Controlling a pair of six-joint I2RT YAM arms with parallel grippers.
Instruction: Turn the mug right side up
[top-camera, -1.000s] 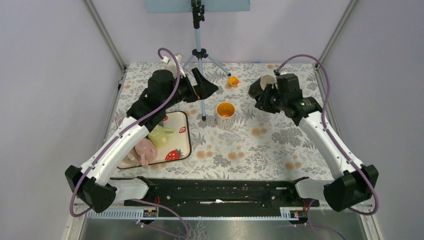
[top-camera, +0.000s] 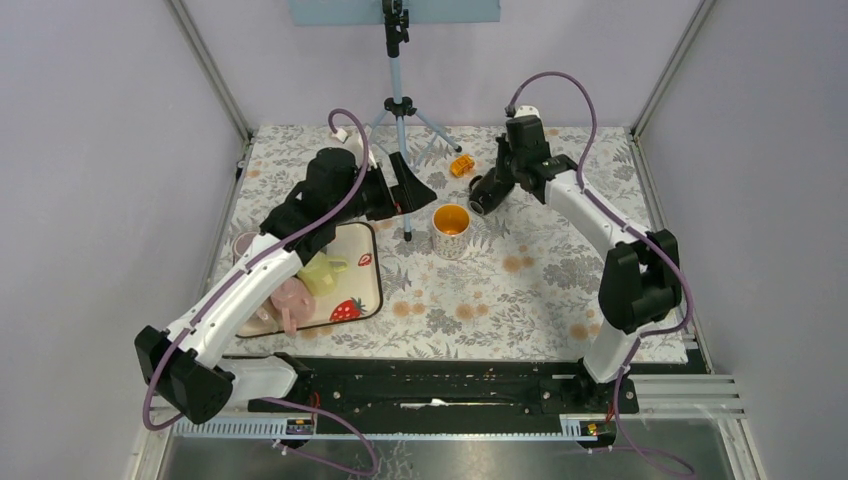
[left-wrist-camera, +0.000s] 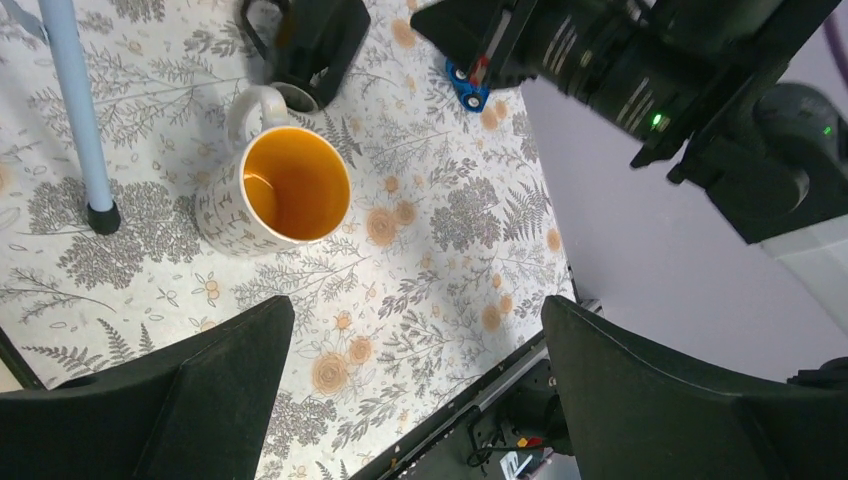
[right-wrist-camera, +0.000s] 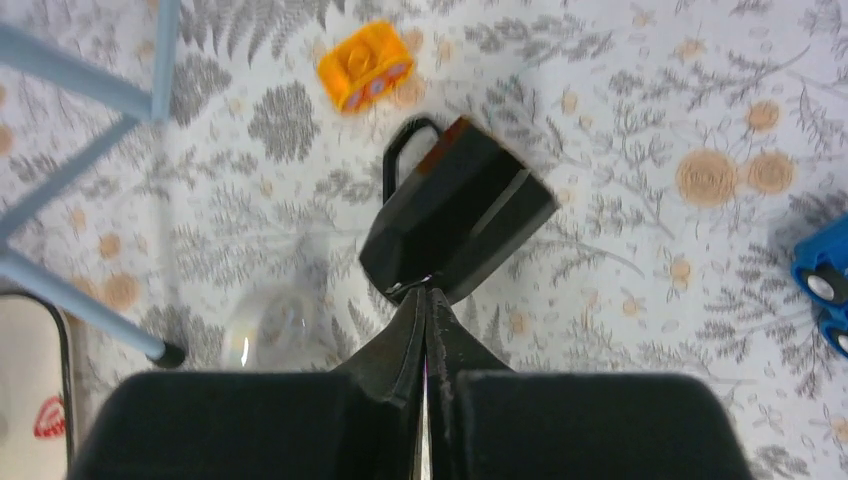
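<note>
A black mug (top-camera: 486, 195) lies on its side on the floral table, handle toward the back left in the right wrist view. My right gripper is shut over it at the mug's near edge, with nothing seen between its fingertips. A white mug with orange interior (top-camera: 450, 232) stands upright in front-left of the black one, handle visible in the left wrist view (left-wrist-camera: 258, 110). My left gripper hangs open above the table, left of the white mug, with nothing between its fingers.
A tripod's legs (top-camera: 440, 135) stand at the back, a small orange object (top-camera: 462, 164) beside them. Blue objects (right-wrist-camera: 822, 280) lie to the right. A tray (top-camera: 348, 290) with pink and yellow items is at the left. The front right table is clear.
The right arm has swung toward the back and left. The black mug has gone from tilted at the back right to lying on its side, now angled differently. The left arm has shifted slightly.
</note>
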